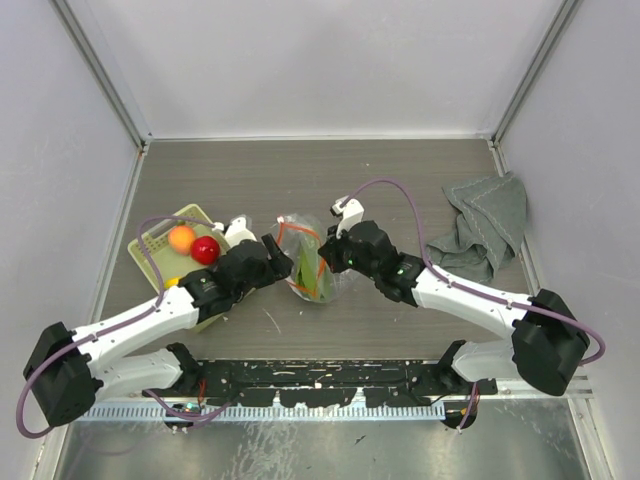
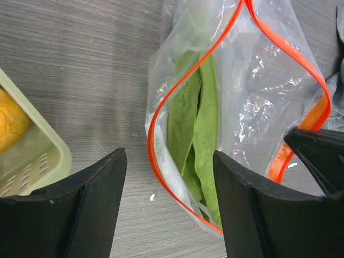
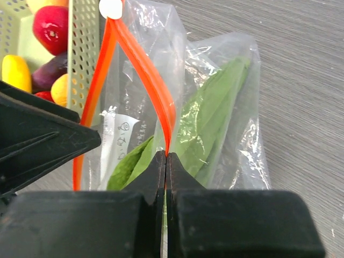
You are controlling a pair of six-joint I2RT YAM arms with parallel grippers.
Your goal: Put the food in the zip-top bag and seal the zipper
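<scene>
The clear zip bag [image 1: 318,290] with an orange zipper rim stands at the middle of the table, its mouth spread wide. Long green food [image 2: 196,134], like leaves or pods, is inside it. My right gripper is shut on the orange rim along one side of the mouth. On the opposite side, my left gripper has its fingers apart; in its own view the near orange rim [image 2: 152,142] runs through the space between them to the inner edge of the right finger, with a visible gap only to the left one. The zipper's white slider [image 3: 110,8] shows at one end of the rim.
A pale yellow basket [image 1: 150,262] at the left holds an orange [image 1: 181,238], a red fruit [image 1: 205,250] and other produce, partly hidden by the left arm. A grey cloth [image 1: 480,225] lies at the right. The back of the table is bare.
</scene>
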